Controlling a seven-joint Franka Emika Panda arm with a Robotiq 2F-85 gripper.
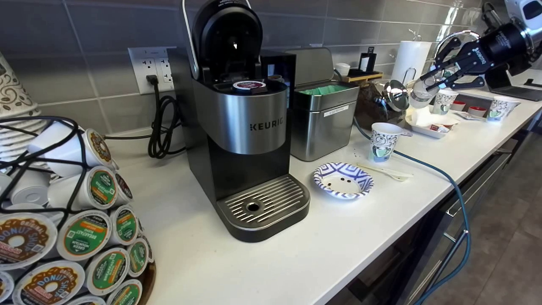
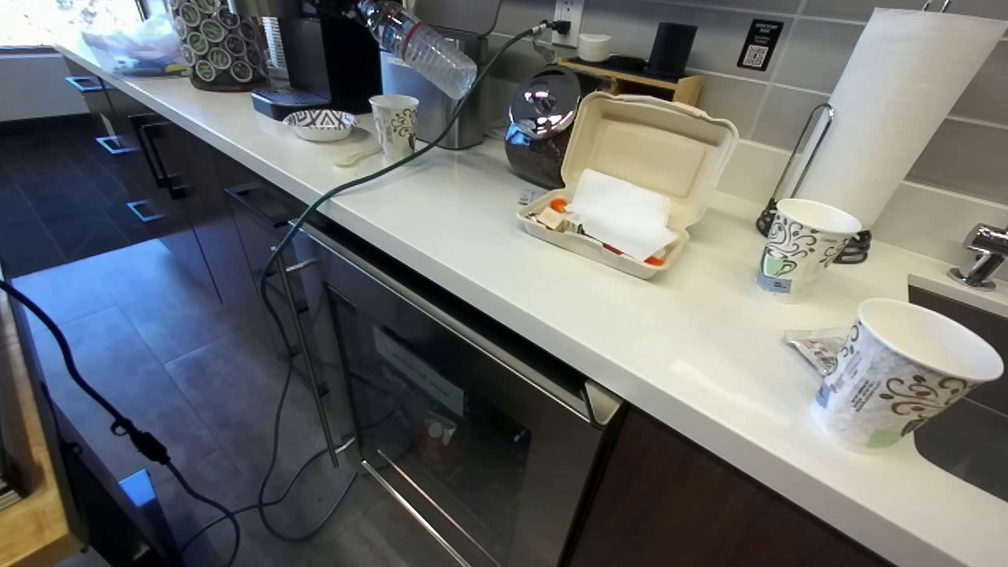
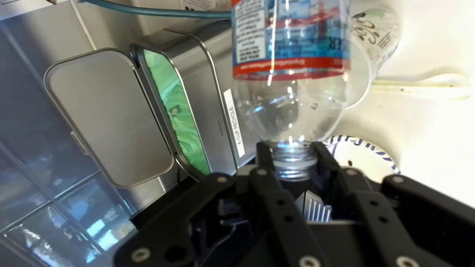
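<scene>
A clear plastic bottle with a red and blue label hangs neck-first from my gripper. Both fingers press on its neck, so the gripper is shut on the bottle. In exterior view 1 the gripper is at the far right, high above the counter, with the bottle tilted and its base lower left. Exterior view 2 has the bottle slanting at the top, its neck end by the upper edge and most of the gripper out of frame.
An open-lidded metal bin, labelled K-cup recycle, stands beside the Keurig machine. A paper cup, patterned bowl and spoon lie nearby. An open food box, more cups and paper towels line the counter; a power cord crosses it.
</scene>
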